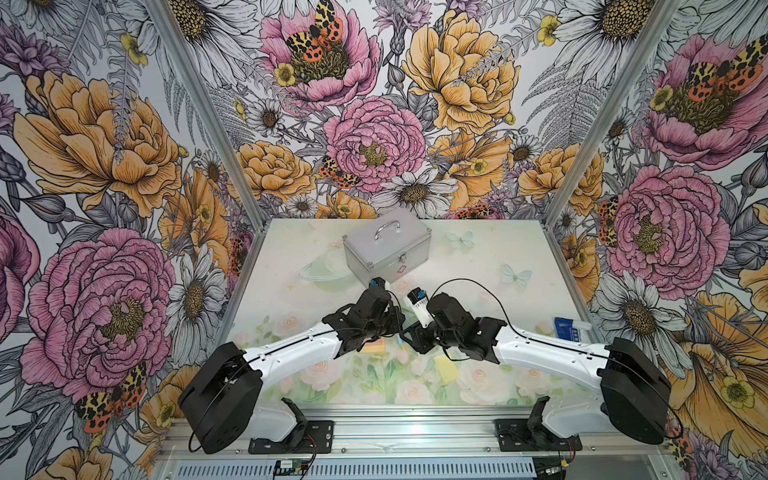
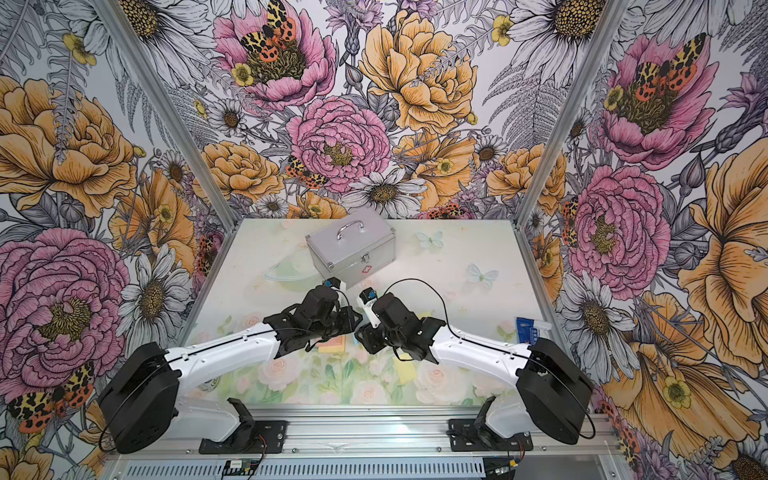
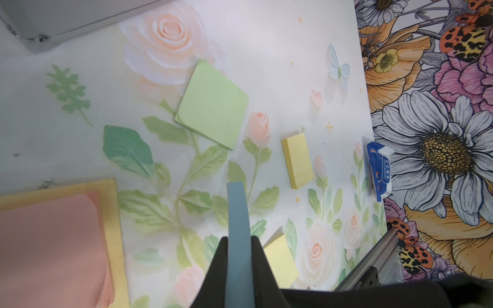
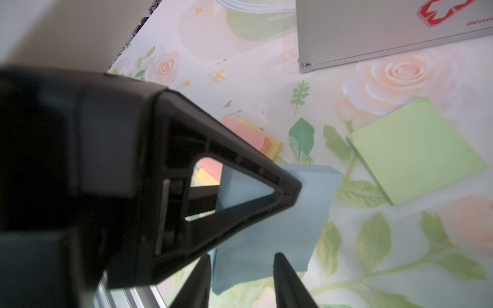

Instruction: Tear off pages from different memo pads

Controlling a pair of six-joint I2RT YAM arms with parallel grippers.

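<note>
My left gripper is shut on a light blue memo pad (image 4: 269, 236), held upright above the table. In the right wrist view my right gripper is part open, its fingertips at the near edge of the blue pad's face; whether they touch cannot be told. A green pad (image 3: 210, 102), a narrow yellow pad (image 3: 296, 160), a flat yellow pad (image 3: 277, 256) and a pink pad on a yellow one (image 3: 51, 236) lie on the table.
A silver case (image 1: 388, 244) stands at the back middle of the table (image 1: 504, 248). A blue packet (image 1: 566, 328) lies at the right edge. The back right of the table is clear.
</note>
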